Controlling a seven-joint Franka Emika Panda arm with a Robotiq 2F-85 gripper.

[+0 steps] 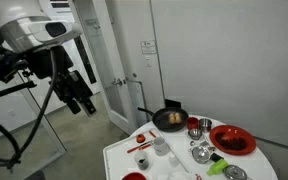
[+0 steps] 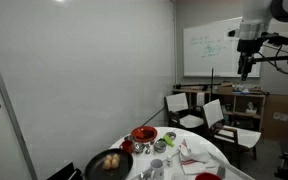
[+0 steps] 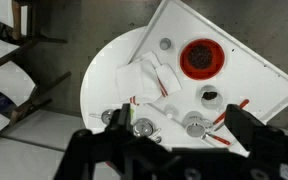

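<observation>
High above a white round table, my gripper stands open, with nothing between its fingers and nothing near them. In exterior view 1 the gripper hangs left of the table. Below it in the wrist view are a red bowl with dark contents, a white cloth, a small metal cup, a pot and red-handled utensils. A black pan with brownish round items sits at the table's far side, near a large red dish and a green object.
A white tray carries the red bowl and cup. Several metal cups stand among the dishes. Chairs are beyond the table, and a wall rises behind it. The air around the gripper is clear.
</observation>
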